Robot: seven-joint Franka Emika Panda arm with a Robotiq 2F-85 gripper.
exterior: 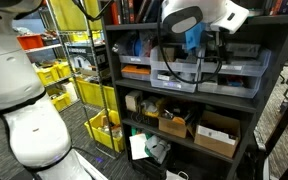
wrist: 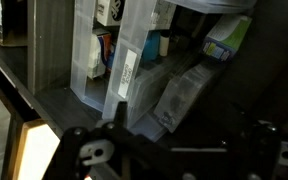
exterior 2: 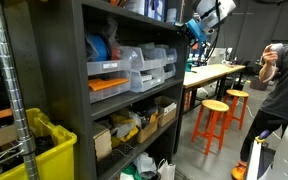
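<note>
My gripper spans the bottom of the wrist view, its dark fingers [wrist: 102,148] apart and no object visible between them. Clear plastic bins [wrist: 134,65] holding small boxes and bottles fill the upper part of that view. In exterior view 1 the white arm [exterior: 189,15] reaches across the top of the shelf unit, and its end hangs in front of the upper right bins [exterior: 234,68]. Exterior view 2 has the arm's end [exterior 2: 194,30] high at the shelf's far end, close to the bins [exterior 2: 144,60]. Contact cannot be judged.
Cardboard boxes [exterior: 216,132] occupy the shelf below the bins. A yellow crate [exterior: 106,130] stands at the left, and a grey heap [exterior: 154,148] lies low down. Orange stools [exterior 2: 214,118] and a table [exterior 2: 212,74] stand beyond the shelf; a person [exterior 2: 274,85] is at far right.
</note>
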